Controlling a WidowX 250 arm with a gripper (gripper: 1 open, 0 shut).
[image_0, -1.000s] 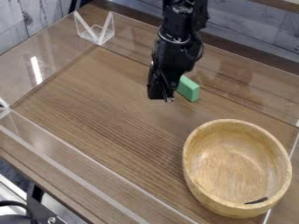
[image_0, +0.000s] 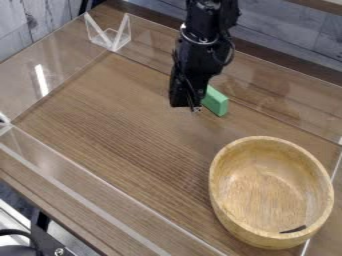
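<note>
My black gripper (image_0: 186, 98) hangs over the upper middle of the wooden table, its fingers pointing down. Just to its right lies a small green block (image_0: 214, 102), partly behind the gripper. Whether anything is between the fingers is hard to see at this size; they look close together.
A large round tan bowl (image_0: 267, 156) fills the lower right, with a small dark piece inside near its front. A clear V-shaped stand sits at the back left. The left and middle of the table (image_0: 107, 140) are clear. Cables show at the lower left edge.
My gripper has shifted very slightly upward; the block and bowl stay where they were.
</note>
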